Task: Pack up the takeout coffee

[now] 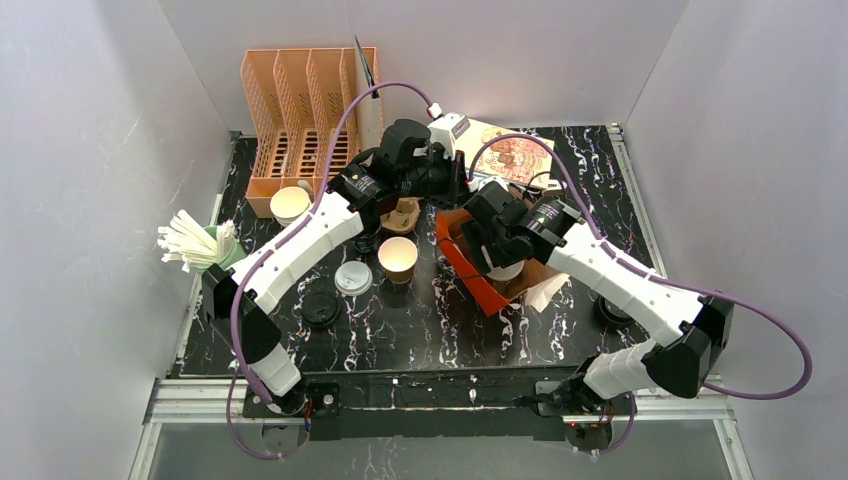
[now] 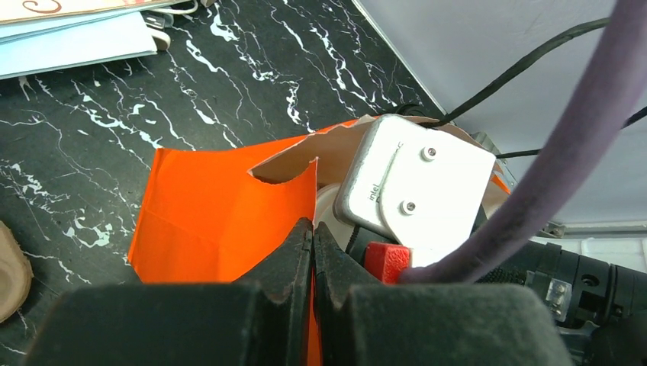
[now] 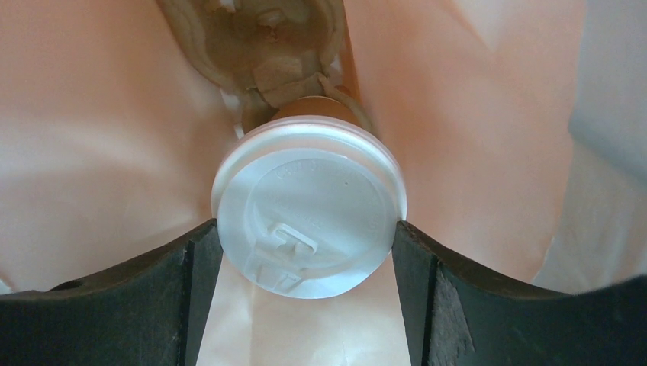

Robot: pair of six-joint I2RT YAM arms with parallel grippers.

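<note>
An orange paper bag [image 1: 462,262] stands open at the centre right. Inside it, a white-lidded cup [image 3: 305,221] rests by a brown pulp cup holder [image 3: 259,46], with my right gripper around the lid, a fingertip on each side. My left gripper is shut at the bag's upper edge [image 2: 282,171], whose thin rim meets its fingertips; the right wrist housing blocks part of that view.
An empty cup [image 1: 398,255], a white lid [image 1: 354,277] and black lids [image 1: 320,308] lie left of the bag. An orange rack [image 1: 300,100] stands behind, a straw holder [image 1: 210,248] far left, printed papers [image 1: 505,150] at the back.
</note>
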